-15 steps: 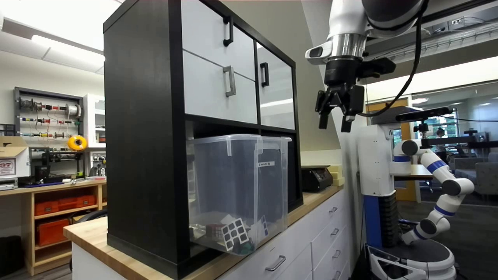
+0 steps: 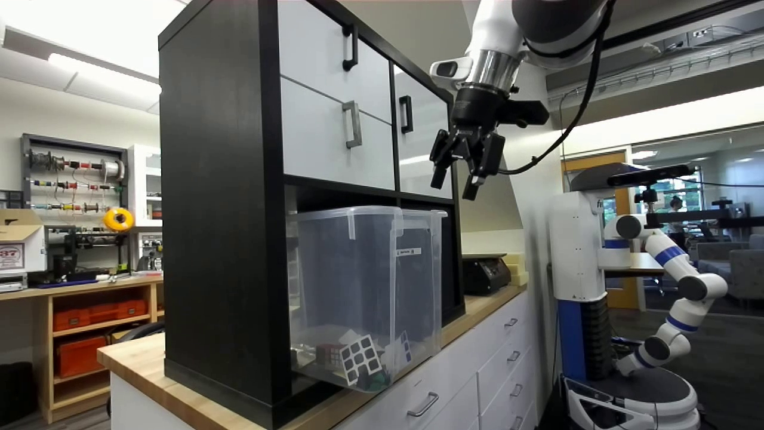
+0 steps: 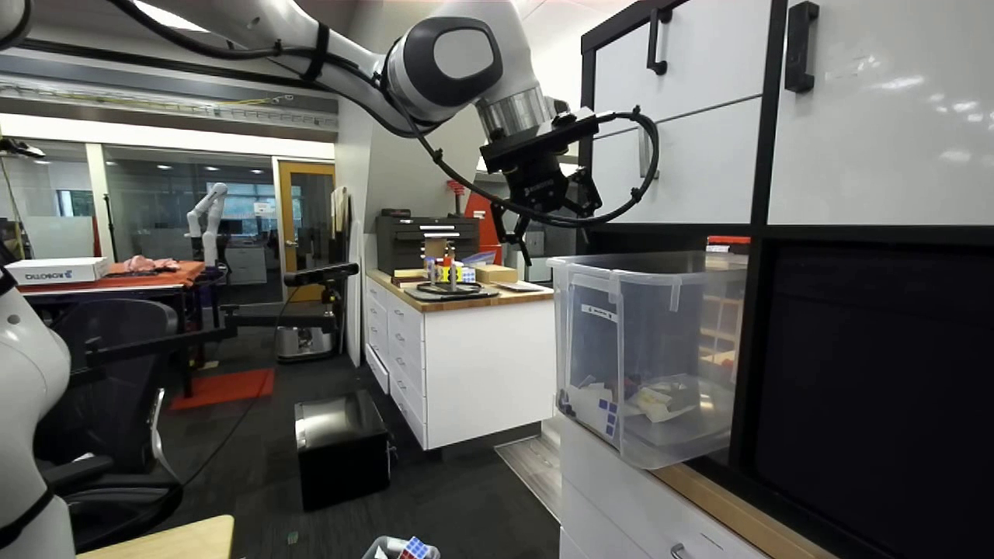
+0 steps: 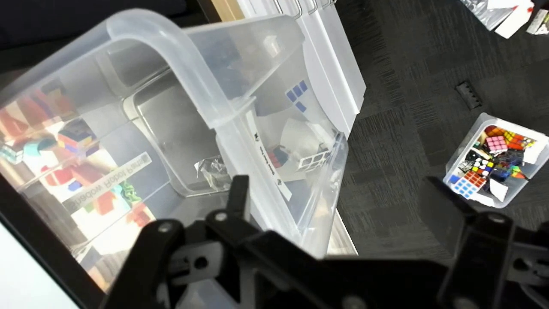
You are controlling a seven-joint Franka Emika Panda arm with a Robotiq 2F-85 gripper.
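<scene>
My gripper (image 2: pixel 456 185) is open and empty, tilted in the air in front of the cabinet. In exterior view 2 the gripper (image 3: pixel 559 250) hangs above and just off the rim of a large clear bin (image 3: pixel 626 354). That bin (image 4: pixel 216 113) fills the left of the wrist view, beneath one finger (image 4: pixel 239 198); the other finger (image 4: pixel 447 201) shows over the floor. Inside the bin are a white-framed cube (image 2: pixel 361 361), some papers and a piece of crinkled clear wrap (image 4: pixel 214 172).
A cabinet (image 2: pixel 215 200) with grey handles (image 2: pixel 353 124) encloses the bin's back part; the bin overhangs the counter edge. On the floor sits a small container (image 4: pixel 535 167) of puzzle cubes, with a black object (image 4: pixel 468 95) nearby. Open air lies in front of the cabinet.
The arm has moved left in exterior view 1, toward the cabinet and bin, and the gripper has tilted. It stays open. The bin has not moved.
</scene>
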